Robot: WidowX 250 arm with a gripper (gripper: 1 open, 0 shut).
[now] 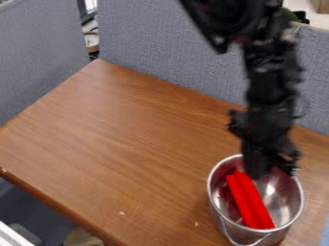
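Observation:
A silver metal bucket [288,195] stands at the lower right of the wooden table, with a long red object [251,202] lying inside it on a slant. The black robot gripper [267,163] is blurred over the bucket's back rim, above the upper end of the red object. Its fingertips are too blurred to make out; I see nothing held up in it.
The bare wooden table [115,135] is clear across the left and middle. Grey padded panels [167,48] border the table at the back and left. Some dark and white items lie beyond the lower left edge.

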